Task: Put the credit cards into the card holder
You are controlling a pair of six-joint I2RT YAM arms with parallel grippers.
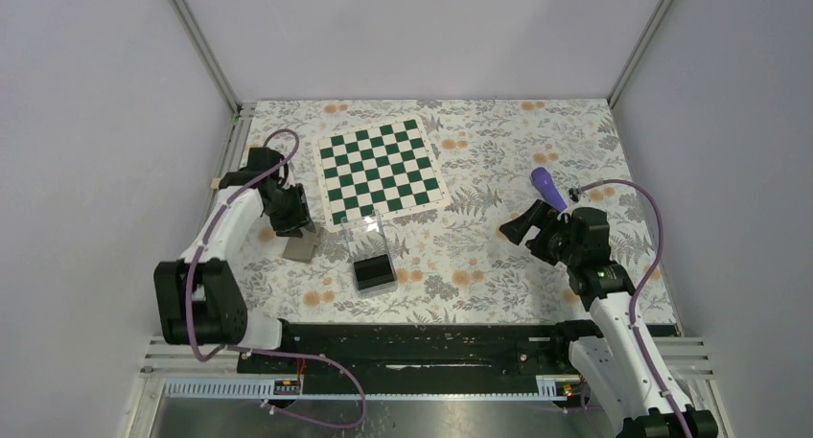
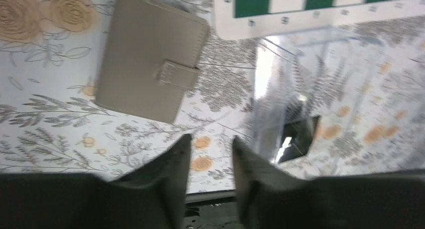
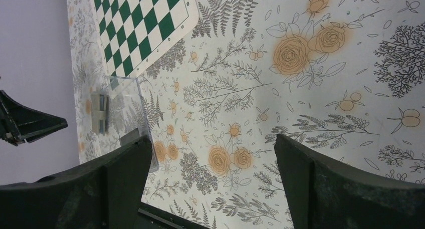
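A taupe card holder (image 2: 150,63) with a small strap across one edge lies flat on the left of the table. My left gripper hangs above the table close to it, fingers part open and nothing between them. Right of the card holder (image 1: 299,249) stands a clear box (image 1: 365,230) with a black piece (image 1: 374,270) at its near end. Whether that piece is cards or part of the box I cannot tell; no separate credit card is discernible. My right gripper stays open and empty over the right side of the table.
A green-and-white checkered board (image 1: 379,170) lies behind the box. Beyond the right gripper is a purple object (image 1: 546,186). The patterned tabletop (image 1: 451,275) between the box and the right arm is clear.
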